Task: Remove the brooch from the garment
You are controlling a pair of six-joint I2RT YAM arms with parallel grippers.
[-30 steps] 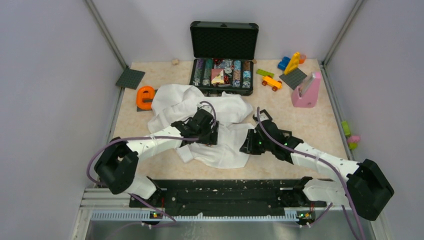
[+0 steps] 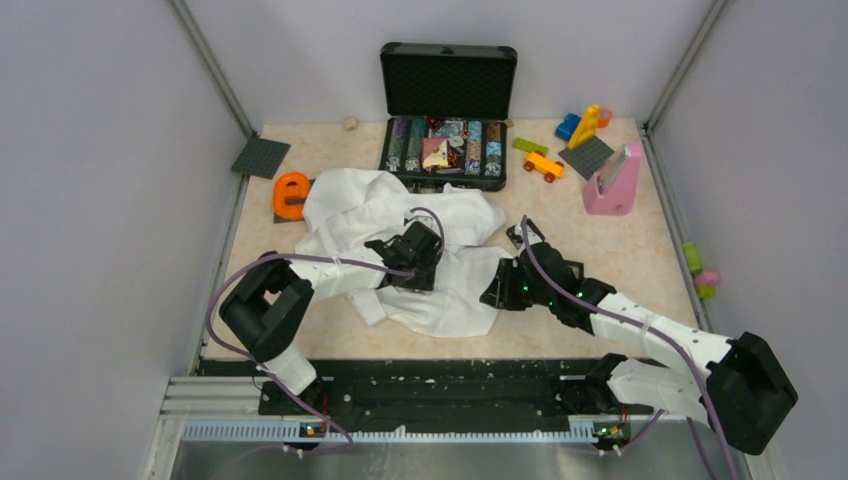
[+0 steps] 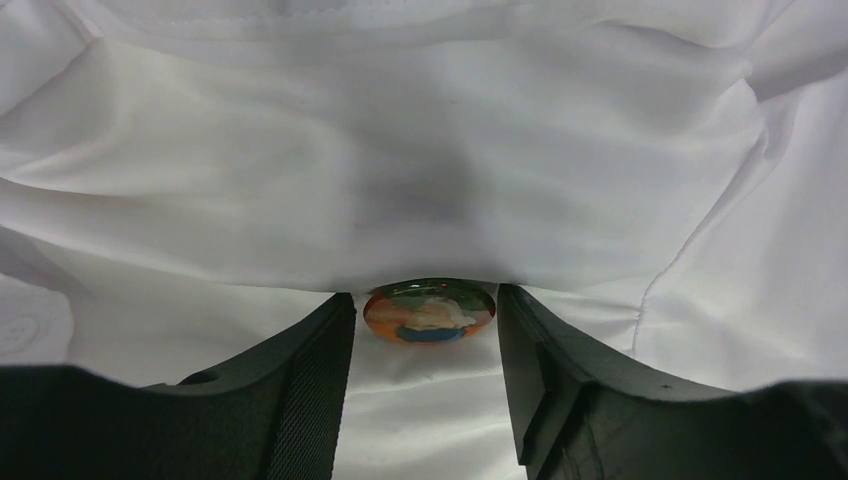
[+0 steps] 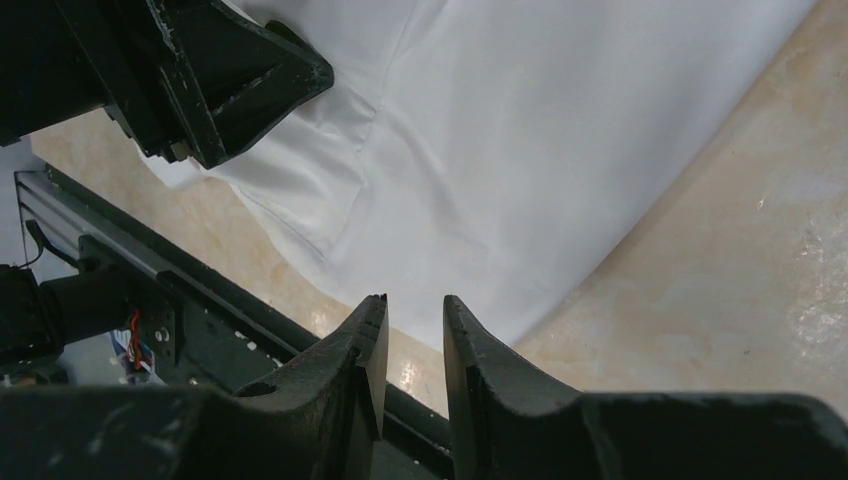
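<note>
The white garment [image 2: 465, 290] lies crumpled over the left and middle of the table. An oval brooch [image 3: 429, 312] with a painted picture sits on the cloth, its upper edge against a fold. My left gripper is open, one finger [image 3: 330, 345] on each side of the brooch, with narrow gaps to both. From above, the left arm hides the brooch almost fully. My right gripper stands partly open over the garment's near right edge, nothing between its fingers. In the right wrist view the left gripper appears at upper left.
An open black case [image 2: 445, 150] of chips stands at the back. A yellow toy car [image 2: 543, 167], dark plates and a pink toy [image 2: 613, 183] occupy the back right. An orange letter [image 2: 291, 195] lies at left. Bare table shows right of the garment.
The left gripper has shifted slightly to the right over the garment, its arm swinging with it. My right arm has moved a little to the right. The garment looks unchanged.
</note>
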